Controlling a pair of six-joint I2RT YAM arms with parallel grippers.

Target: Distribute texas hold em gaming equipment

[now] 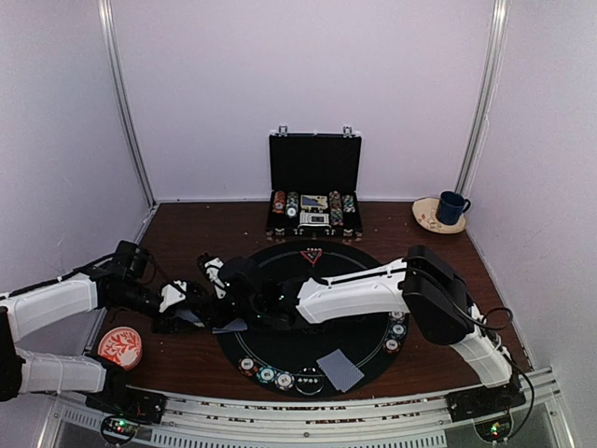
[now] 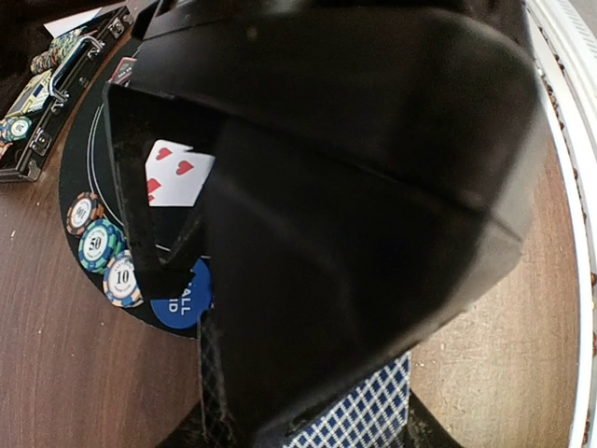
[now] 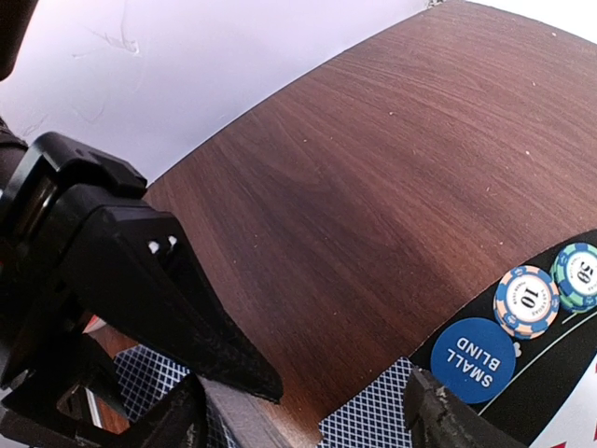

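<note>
My left gripper (image 1: pixel 183 306) is shut on a deck of blue-backed cards (image 2: pixel 364 411), left of the round black mat (image 1: pixel 303 355). Close against it, my right gripper (image 1: pixel 207 297) has its fingers spread apart; its body covers much of the left wrist view. In the right wrist view the held deck (image 3: pixel 140 378) shows partly behind the left gripper's dark finger (image 3: pixel 210 327). A pale strip (image 3: pixel 244 415), seen edge-on, lies between the right fingers; whether they touch it is unclear. Face-down cards lie on the mat's left edge (image 1: pixel 231 326) and at its front (image 1: pixel 340 370).
Chips and a blue small blind button (image 3: pixel 473 359) rest on the mat. Behind it stands an open chip case (image 1: pixel 314 201). A red-and-white round object (image 1: pixel 120 347) sits at the front left, a blue mug (image 1: pixel 451 207) on a plate at the back right.
</note>
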